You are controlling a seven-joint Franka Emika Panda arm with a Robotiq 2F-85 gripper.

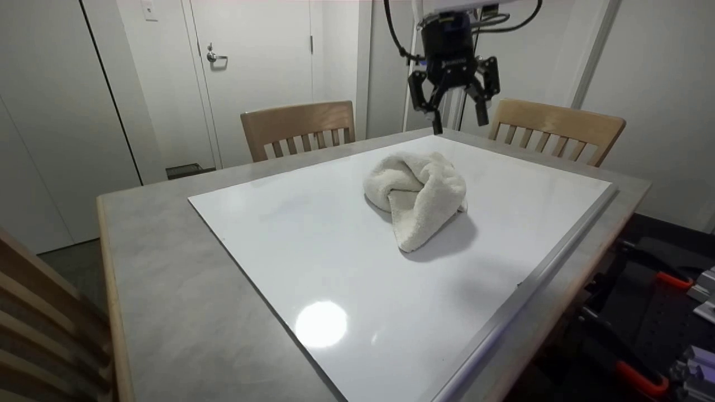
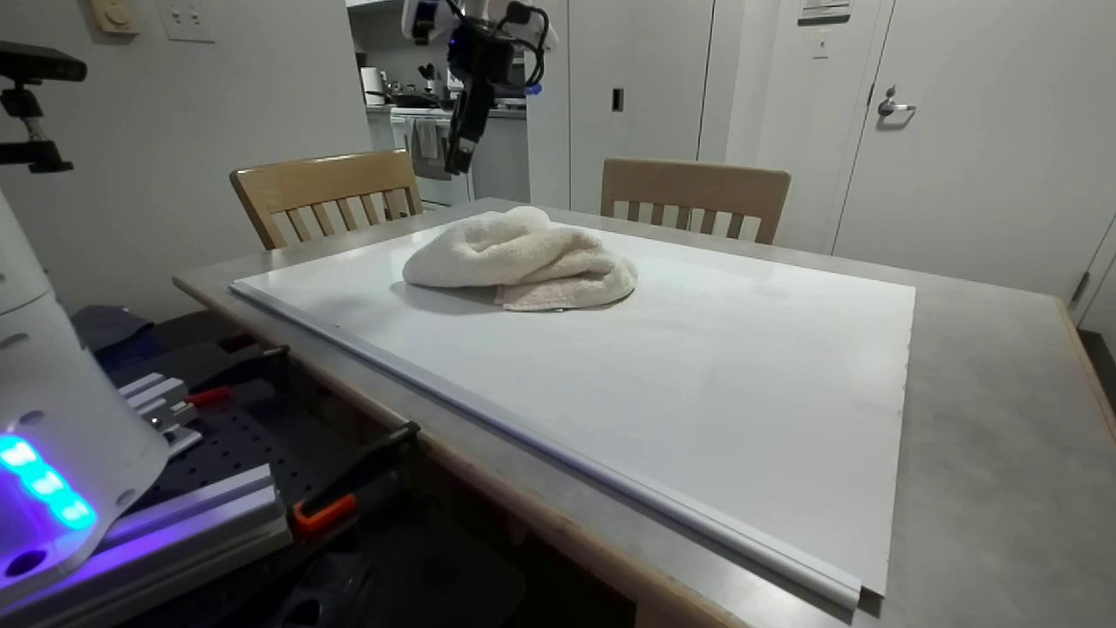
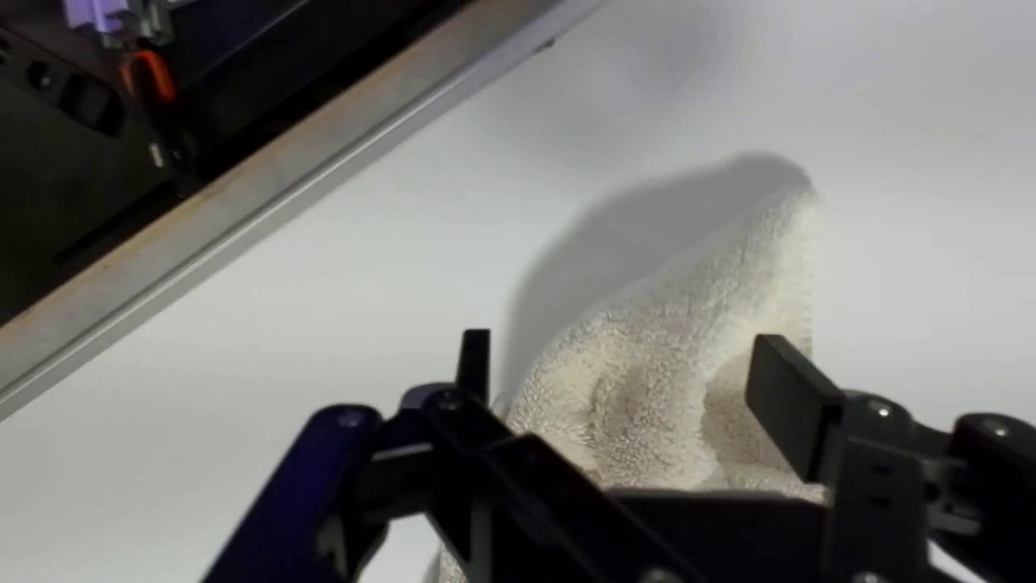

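A cream towel (image 1: 422, 194) lies bunched and folded over itself on the white board (image 1: 295, 234), one corner pointing toward the front. My gripper (image 1: 460, 127) hangs in the air above and behind the towel, its fingers spread apart with nothing between them. Exterior view 2 shows the gripper (image 2: 458, 167) from the side, clear of the towel (image 2: 523, 262). Looking down in the wrist view, the towel (image 3: 660, 389) appears below and between the parted fingertips; part of it is hidden behind the gripper's links.
Wooden chairs (image 1: 298, 127) stand along the table's far side. A raised rail (image 2: 586, 471) runs along one edge of the board. Clamps with orange handles (image 2: 324, 515) sit beside the robot's base. Most of the board around the towel is bare.
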